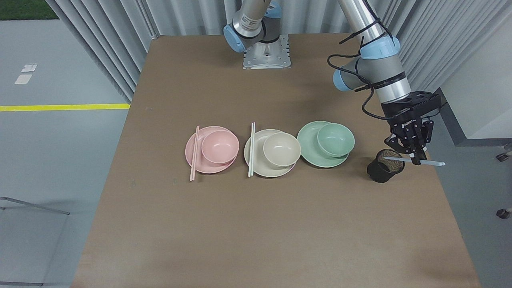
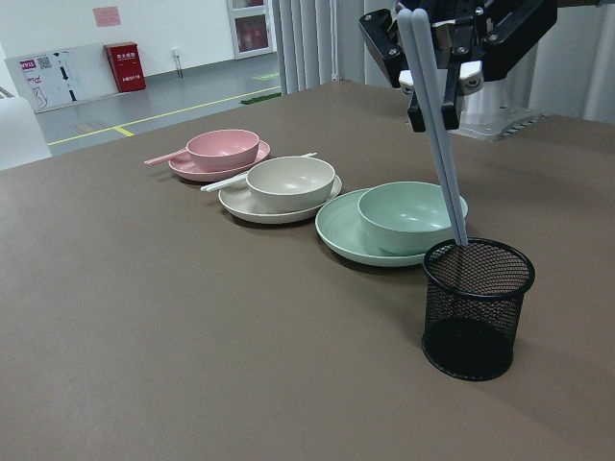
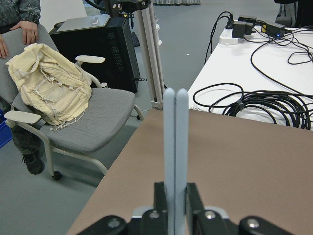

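Observation:
My gripper (image 1: pixel 416 158) is shut on a pair of pale blue-grey chopsticks (image 2: pixel 430 125), which in the left view slant down to the mesh pen holder (image 2: pixel 471 336), in front of or over its rim. In the front view they lie across the black holder (image 1: pixel 384 170). In the wrist view they (image 3: pixel 175 147) point forward from the black fingers. Pink (image 1: pixel 220 146), cream (image 1: pixel 281 149) and green (image 1: pixel 336 139) bowls sit on matching plates, with pink chopsticks (image 1: pixel 194 158) and cream chopsticks (image 1: pixel 251 153) at the left of their sets.
The brown table (image 1: pixel 273 230) is clear in front of the dishes. My own arm (image 1: pixel 245 24) stands at the back. The table's right edge is close to the pen holder. Beyond the table, the wrist view shows a chair (image 3: pixel 88 117), cables and a white table (image 3: pixel 234 63).

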